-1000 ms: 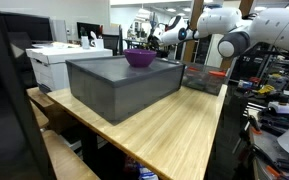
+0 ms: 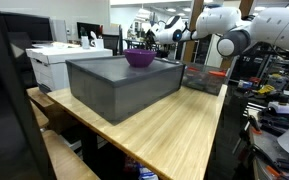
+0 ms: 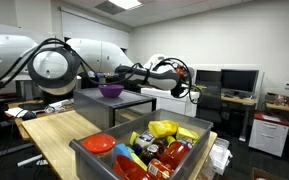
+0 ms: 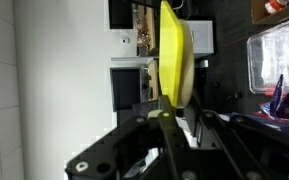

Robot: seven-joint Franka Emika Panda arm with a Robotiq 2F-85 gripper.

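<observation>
In the wrist view, a long yellow object (image 4: pixel 171 55) with a pale side sticks out beyond the fingertips. My gripper is shut on its near end; what exactly the object is cannot be told. From the second exterior view, the gripper (image 3: pixel 191 84) is high up at the end of the outstretched arm, beyond the grey bin of items. The first exterior view has the gripper (image 2: pixel 151 36) small and far off, past the long grey box, and what it grips is unclear there.
A purple bowl (image 2: pixel 139 57) rests on top of the long grey box (image 2: pixel 119 93). Another grey bin (image 3: pixel 97 165) is full of red, yellow and blue items, with a red plate (image 3: pixel 98 143) at one end. The wooden table (image 2: pixel 164 135) has a wide bare stretch in front.
The arm has shifted slightly at the far end, still stretched out high. The purple bowl and the boxes stay where they were.
</observation>
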